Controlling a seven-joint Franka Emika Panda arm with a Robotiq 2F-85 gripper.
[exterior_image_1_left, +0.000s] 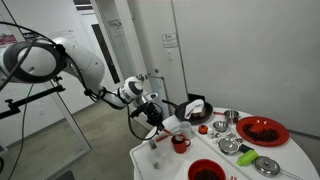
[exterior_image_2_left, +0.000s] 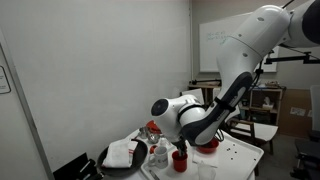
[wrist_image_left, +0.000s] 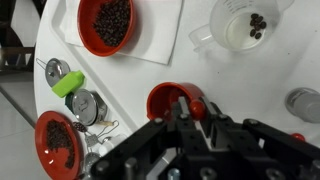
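Observation:
A red cup (exterior_image_1_left: 181, 146) stands low at the white table, near its left side. In the wrist view I look down into the cup (wrist_image_left: 165, 98), whose inside looks dark. My gripper is at the cup's rim, shut on a small red handle that is separate from the cup. The exact hold is partly covered by the fingers. From the other side, the cup (exterior_image_2_left: 180, 163) shows right below the gripper (exterior_image_2_left: 181, 149). Its base touches the table.
A clear measuring jug (wrist_image_left: 235, 27) holds a few dark beans. Nearby is a red bowl (wrist_image_left: 108, 22) full of dark beans. A large red plate (exterior_image_1_left: 262, 131), metal pots (wrist_image_left: 86, 106) and a green-handled pan (exterior_image_1_left: 267, 166) crowd the far side. A metal-topped jar (wrist_image_left: 303, 102) stands close by.

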